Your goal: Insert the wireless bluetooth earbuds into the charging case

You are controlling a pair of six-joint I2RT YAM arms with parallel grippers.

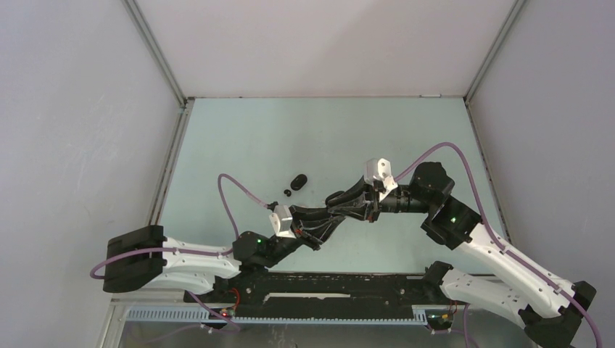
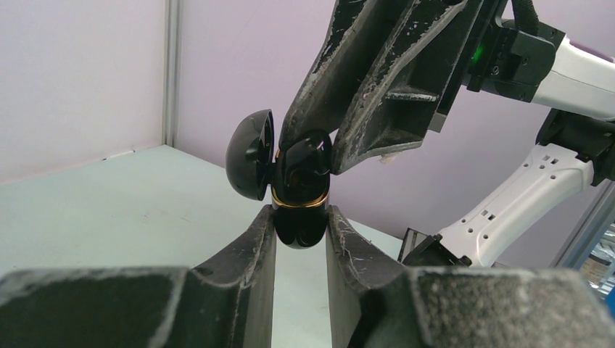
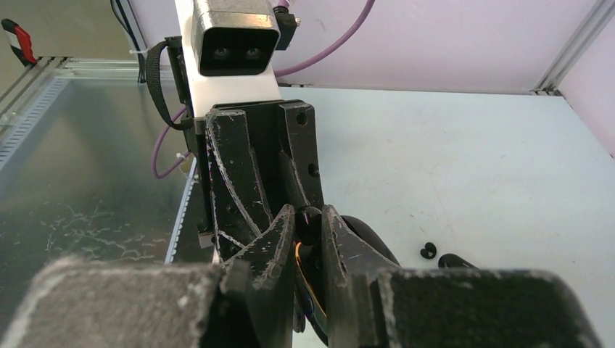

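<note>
The glossy black charging case [image 2: 297, 221], lid open [image 2: 248, 156], is held upright in my left gripper. In the left wrist view my right gripper reaches down over it from the upper right, shut on a small dark earbud at the case's mouth; the right wrist view shows that earbud [image 3: 308, 221] between its fingertips, just above the case's gold-edged opening. Whether it is seated is hidden. In the top view both grippers [image 1: 328, 217] meet over the near-middle of the table.
A small black earbud [image 1: 287, 193] and a black oval object [image 1: 299, 181] lie on the pale table [image 1: 239, 138] behind the grippers. The back and far sides of the table are clear.
</note>
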